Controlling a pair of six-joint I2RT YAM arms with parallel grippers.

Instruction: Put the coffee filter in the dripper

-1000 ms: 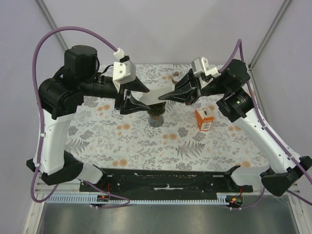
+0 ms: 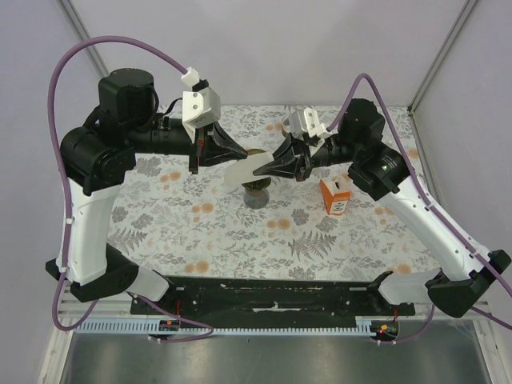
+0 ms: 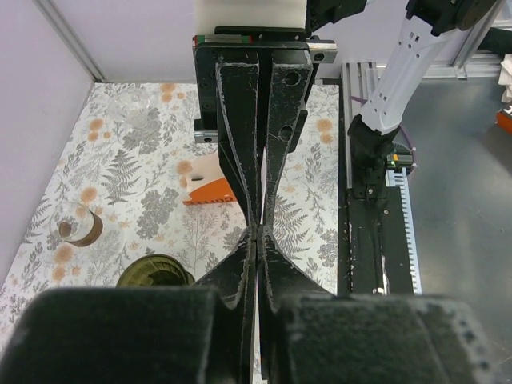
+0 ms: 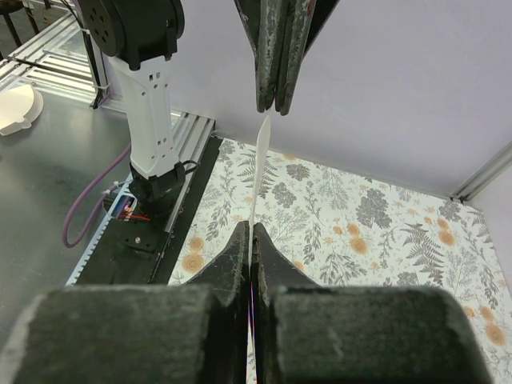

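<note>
My right gripper point(image 2: 280, 164) is shut on the white coffee filter point(image 2: 248, 170), held over the dark olive dripper point(image 2: 258, 186) on its stand in the middle of the table; in the right wrist view the filter point(image 4: 262, 160) appears edge-on as a thin upright sheet. My left gripper point(image 2: 236, 154) is shut just above and left of the filter, with nothing visible between its tips. The left wrist view shows the dripper point(image 3: 152, 268) below, partly hidden by that gripper.
An orange-and-white box point(image 2: 335, 196) stands right of the dripper. A glass cup point(image 3: 76, 224) stands behind it. The front and left of the table point(image 2: 176, 232) are clear.
My right gripper has moved left and slightly down with the filter. My left gripper has drawn shut and risen slightly from the filter's lower edge.
</note>
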